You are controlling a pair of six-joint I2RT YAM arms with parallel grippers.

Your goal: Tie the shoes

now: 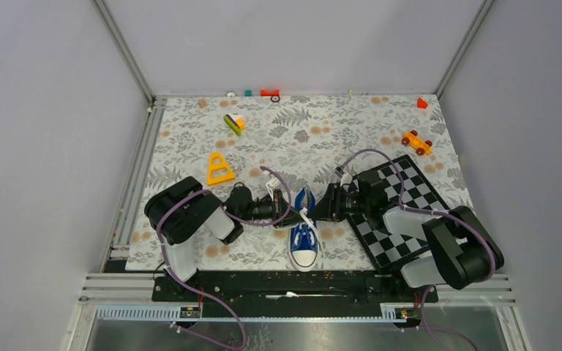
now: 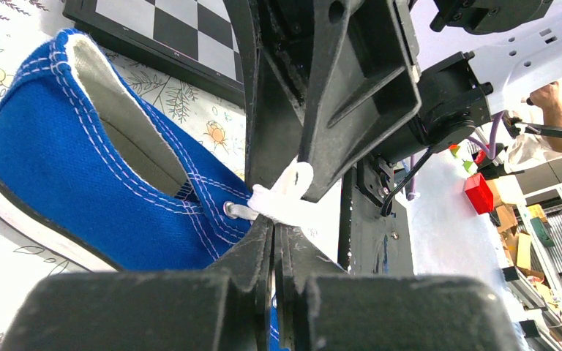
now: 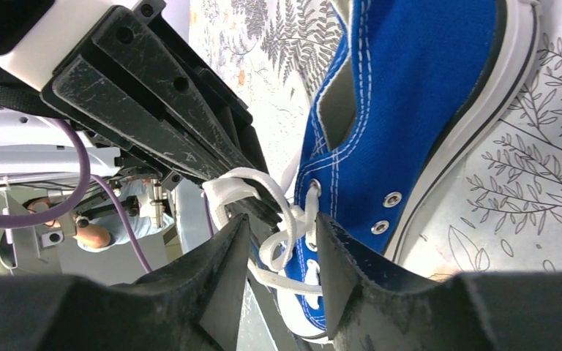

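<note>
The blue canvas shoe (image 1: 304, 245) stands between my grippers, its white toe towards the table's front edge. In the left wrist view my left gripper is shut beside the eyelets. A white lace (image 2: 274, 205) lies across its tips; whether they pinch any of it I cannot tell. From the right wrist view, the lace (image 3: 291, 227) curls round the left gripper's dark fingers (image 3: 168, 110) and down to the shoe. My right gripper is open over the laces, its fingers parted, with lace visible in the gap.
A black-and-white checkered board (image 1: 402, 212) lies beneath the right arm. Left of the shoe is a yellow triangular toy (image 1: 219, 170). An orange toy car (image 1: 416, 142) and small toys sit towards the back. The middle rear of the table is free.
</note>
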